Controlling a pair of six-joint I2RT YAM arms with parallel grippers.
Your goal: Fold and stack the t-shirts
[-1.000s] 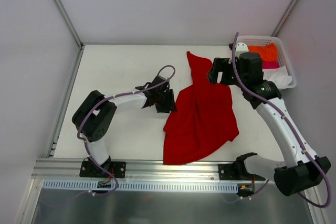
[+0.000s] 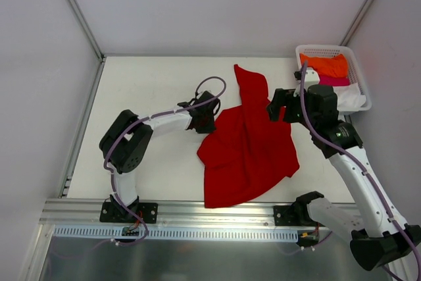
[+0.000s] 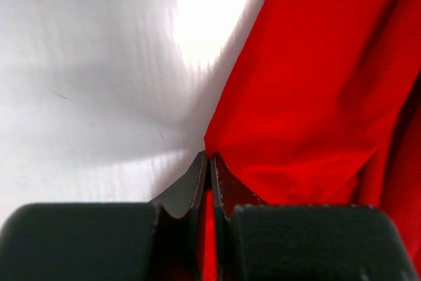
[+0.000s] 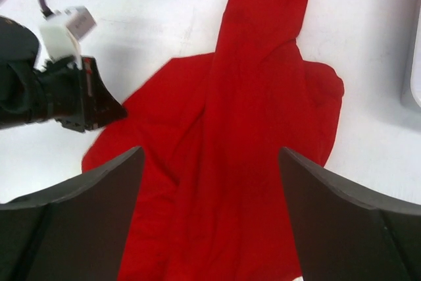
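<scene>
A red t-shirt (image 2: 247,143) lies crumpled and spread over the white table, one narrow part stretching toward the back. At its left edge my left gripper (image 2: 209,129) is shut on the cloth. In the left wrist view the left gripper's tips (image 3: 212,156) meet at the red fabric (image 3: 296,97), and some red shows below them. My right gripper (image 2: 279,110) hangs above the shirt's right side. It is open, and the right wrist view has the shirt (image 4: 250,110) lying below, between and beyond its wide-apart fingers (image 4: 85,212).
At the back right stands a white basket (image 2: 363,90) with an orange cloth (image 2: 325,65), a magenta cloth (image 2: 334,81) and a white cloth (image 2: 348,97) in it. The left part of the table (image 2: 145,83) is bare.
The left gripper shifted slightly left, and the cloth's left edge came with it. The right gripper moved a little right and toward the front.
</scene>
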